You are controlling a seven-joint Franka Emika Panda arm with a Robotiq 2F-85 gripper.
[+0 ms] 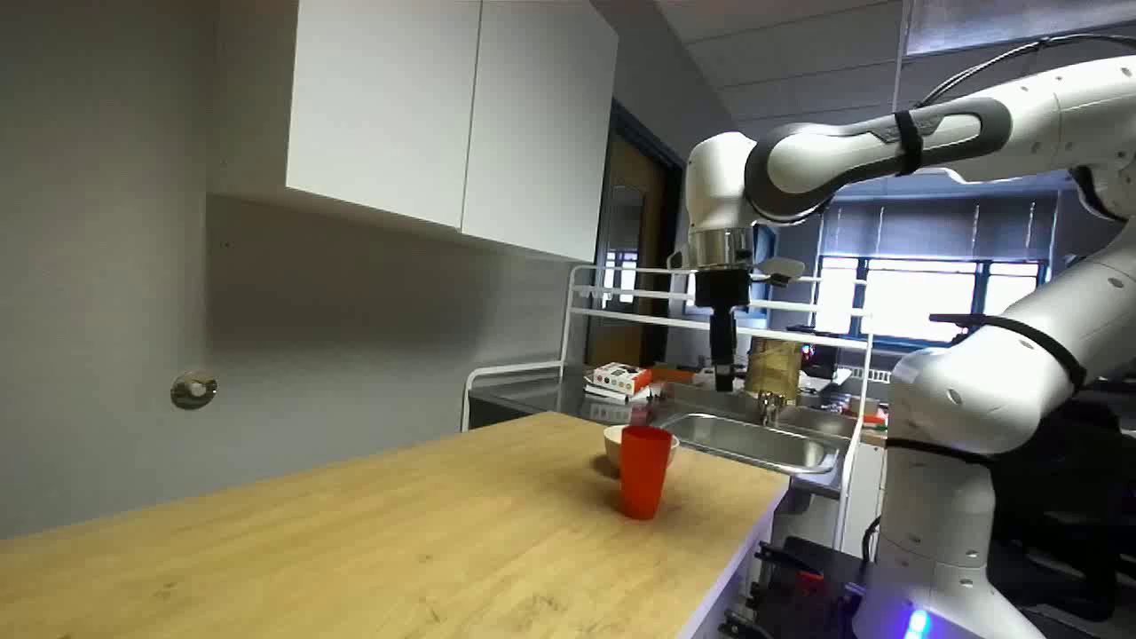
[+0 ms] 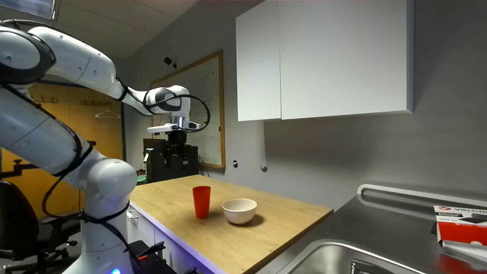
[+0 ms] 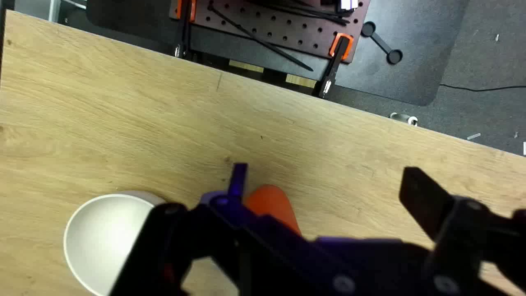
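A red cup (image 1: 644, 474) stands upright on the wooden counter (image 1: 405, 532), close beside a white bowl (image 2: 239, 211). From the second exterior view, the cup (image 2: 201, 202) is left of the bowl with a small gap between them. High over the counter hangs my gripper, pointing down, its fingers spread wide with nothing held. In the wrist view the cup (image 3: 273, 202) is partly covered by the gripper's body. The bowl (image 3: 106, 241) lies farther left there, its right side hidden by a finger. Seen from outside, the gripper (image 2: 175, 160) is clear of both.
A metal sink (image 1: 745, 438) and a dark worktop (image 2: 360, 228) adjoin the counter's end, with a red and white box (image 2: 461, 230) on the worktop. White cabinets (image 2: 342, 59) hang above along the wall. Much of the counter is bare.
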